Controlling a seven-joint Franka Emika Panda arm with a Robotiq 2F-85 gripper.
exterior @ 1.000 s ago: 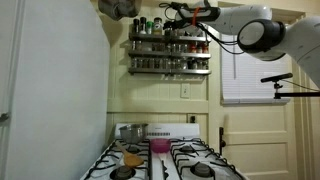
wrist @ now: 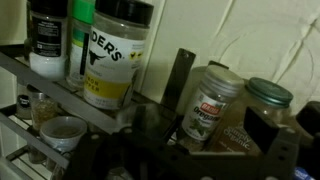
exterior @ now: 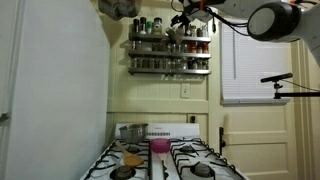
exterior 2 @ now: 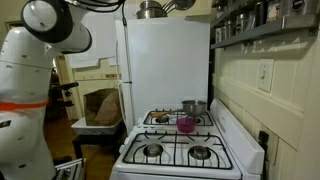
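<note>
My gripper (exterior: pixel 183 18) is up at the top spice shelf, small and dark in exterior view 1. In the wrist view the gripper is open, its dark fingers at the lower part of the picture. Between and beyond them stands a spice jar (wrist: pixel 208 108) with a grey lid and a red-and-white label. Right beside it is a wider brown jar (wrist: pixel 248 122) with a green lid, partly covered by a finger. A large white-labelled jar (wrist: pixel 117 52) with a black lid stands to the left. Whether a finger touches any jar is unclear.
Wall shelves (exterior: pixel 170 71) carry rows of jars below the gripper. Beneath is a white stove (exterior 2: pixel 182 154) with a metal pot (exterior 2: pixel 194 107) and a pink-purple pot (exterior 2: pixel 186 124). A tall white fridge (exterior 2: pixel 165 65) stands beside it, with pans on top.
Over the last second my gripper has shifted slightly right along the top shelf in exterior view 1. The arm's near part has moved up and right. The stove items have stayed put.
</note>
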